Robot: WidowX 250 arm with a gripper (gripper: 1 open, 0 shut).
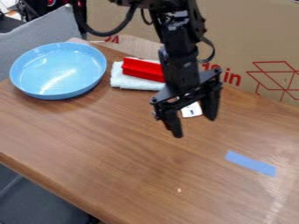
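My black gripper (pixel 193 116) hangs open over the middle-right of the wooden table, with nothing visible between its fingers. Just behind it, partly hidden by the gripper, a white item (pixel 191 110) lies on the table. Further back a red block (pixel 140 69) rests on a folded white cloth (pixel 128 82), partly behind the arm. A light blue plate (pixel 59 68) lies at the back left.
A strip of blue tape (pixel 251 163) is stuck on the table at the right. A cardboard panel (pixel 257 39) stands along the back, and a grey object (pixel 30 39) is at the upper left. The front of the table is clear.
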